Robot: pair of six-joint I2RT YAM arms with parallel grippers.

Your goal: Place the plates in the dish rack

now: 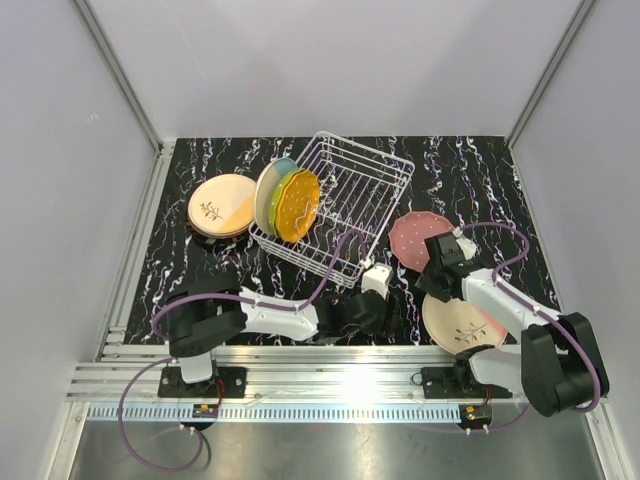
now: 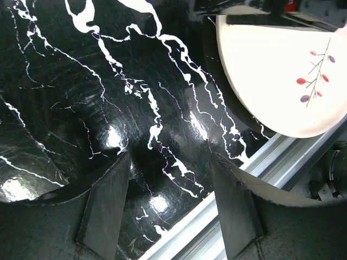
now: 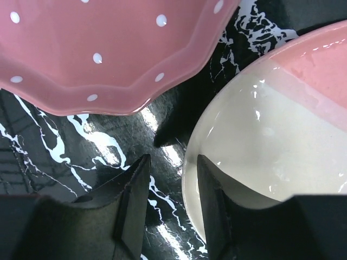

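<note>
The dish rack (image 1: pixel 355 200) holds several plates upright at its left, the front one yellow (image 1: pixel 300 205). A pink dotted plate (image 1: pixel 410 240) lies right of the rack, a cream plate (image 1: pixel 460 325) below it. My right gripper is part open at the cream plate's near rim, one finger over the rim, the other beside it, just below the pink plate. My left gripper stands part open over bare marble, left of the cream plate, with nothing between its fingers.
A stack of plates (image 1: pixel 220 200) lies at the far left. Metal rails (image 1: pixel 300 365) edge the front, grey walls the sides. The marble top is clear at the upper right.
</note>
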